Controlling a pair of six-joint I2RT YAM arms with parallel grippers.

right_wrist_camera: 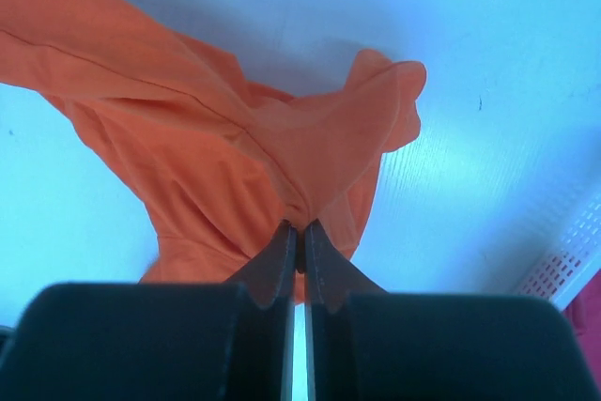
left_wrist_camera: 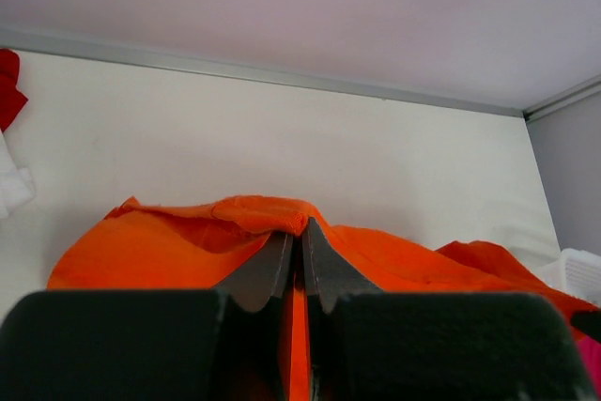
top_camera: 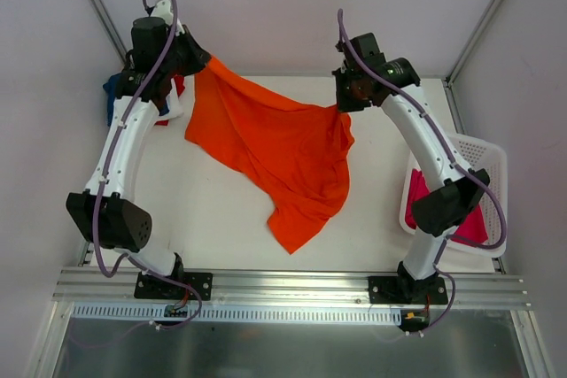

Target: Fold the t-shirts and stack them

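An orange t-shirt (top_camera: 266,157) is held up between both arms, its lower part spread over the white table. My left gripper (top_camera: 197,61) is shut on one upper end of it, at the back left. My right gripper (top_camera: 344,99) is shut on the other end, right of centre, with the cloth bunched at its fingertips. The shirt sags between the two and trails toward the front of the table.
A white basket (top_camera: 494,179) with pink cloth (top_camera: 469,223) stands at the right. At the back left, folded blue, white (left_wrist_camera: 11,185) and red (left_wrist_camera: 7,91) clothes are partly hidden by the left arm. The table's front left corner is clear.
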